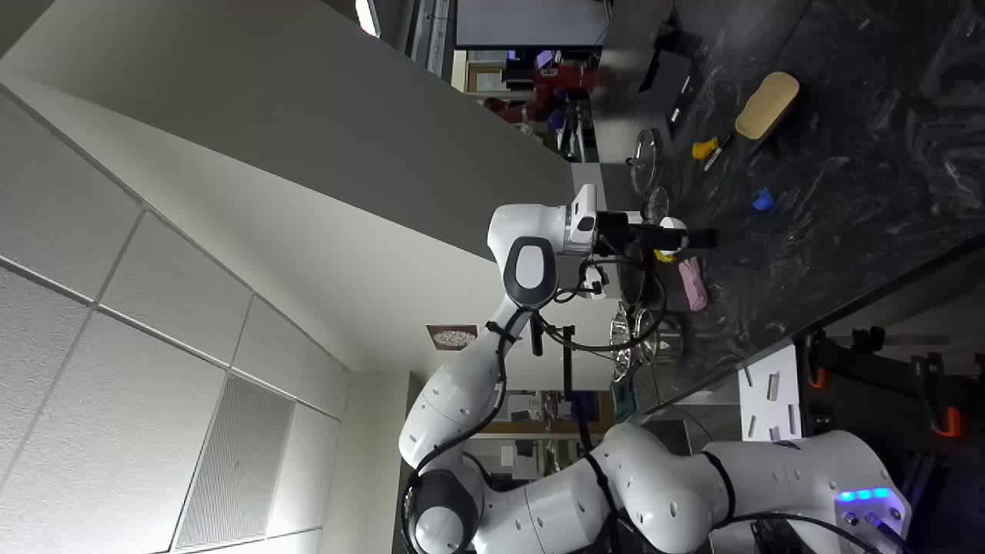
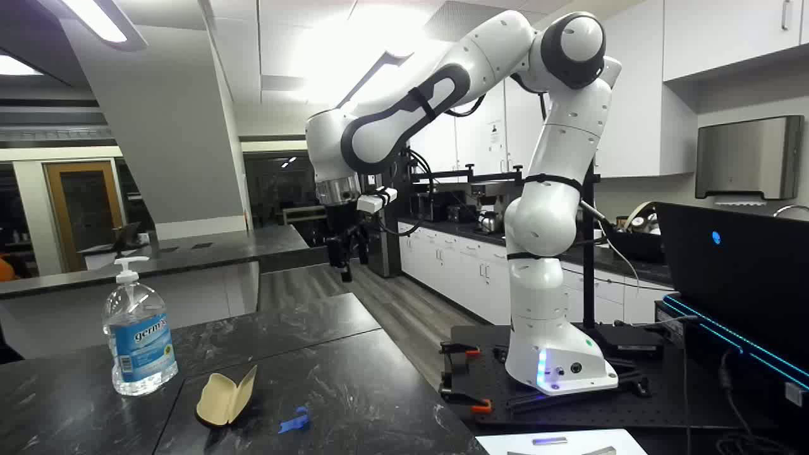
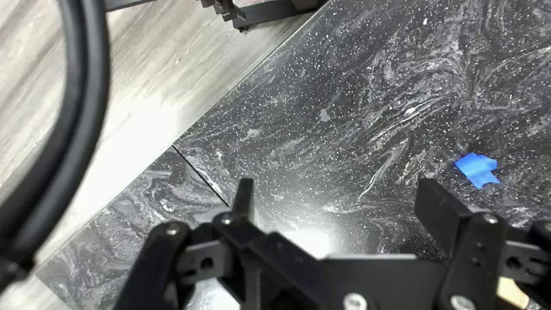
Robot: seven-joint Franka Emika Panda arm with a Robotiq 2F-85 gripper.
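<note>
My gripper stands open above the dark marbled table, its fingers wide apart with bare table between them in the wrist view. A small crumpled blue piece [image 3: 477, 169], perhaps tape or cloth, lies flat on the table to the right of the right finger. In exterior view 2 this blue piece [image 2: 294, 420] rests near the front, while the gripper [image 2: 347, 265] hangs well above and behind it. An open tan-lined case [image 2: 227, 398], dark outside, sits left of the blue piece. Only a corner of the case [image 3: 511, 292] shows at the wrist view's lower right.
A clear pump bottle [image 2: 140, 333] with a blue label stands upright at the table's left. Wood-look floor [image 3: 139, 98] lies beyond the table edge. A white board [image 2: 565, 442] with metal pieces is near the robot base. Much of the table is bare.
</note>
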